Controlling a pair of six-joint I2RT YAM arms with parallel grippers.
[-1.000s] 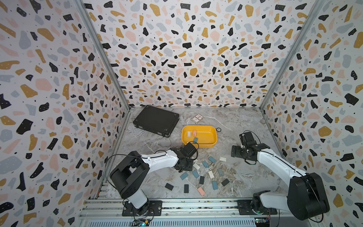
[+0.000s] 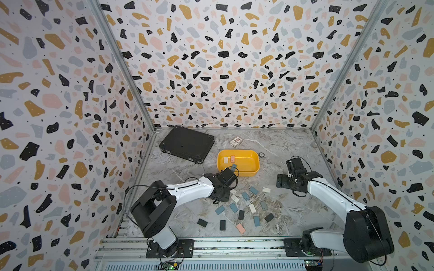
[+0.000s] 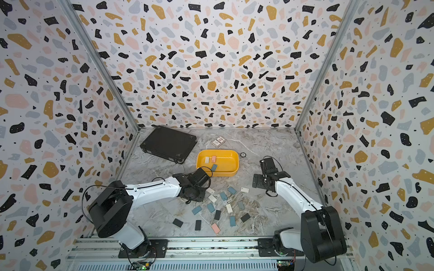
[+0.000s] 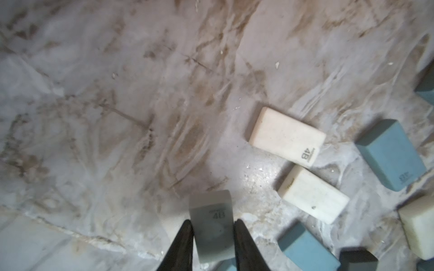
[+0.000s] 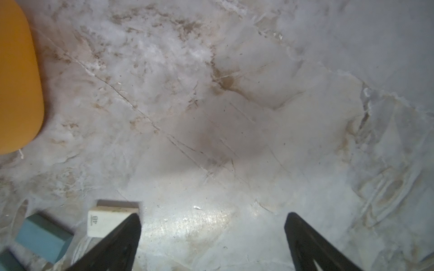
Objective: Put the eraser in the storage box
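In the left wrist view a grey-green eraser (image 4: 213, 232) marked 4B is held between the fingers of my left gripper, which is shut on it. The orange storage box (image 2: 248, 171) stands just beyond that gripper in the top left view. Inside it lie a white eraser (image 2: 226, 160), a pink eraser (image 2: 232, 159) and a blue eraser (image 2: 233, 167). My right gripper is open over bare table, its fingers wide apart with nothing between them. From above, the left arm hides the held eraser.
Several loose erasers, among them a white one (image 4: 288, 136) and a blue one (image 4: 391, 155), lie in front of the box. A black case (image 2: 187, 143) stands at the back left, a card box (image 2: 236, 141) behind the storage box. Table around the right gripper is mostly clear.
The left wrist has risen slightly from the table. My right arm is virtually still.
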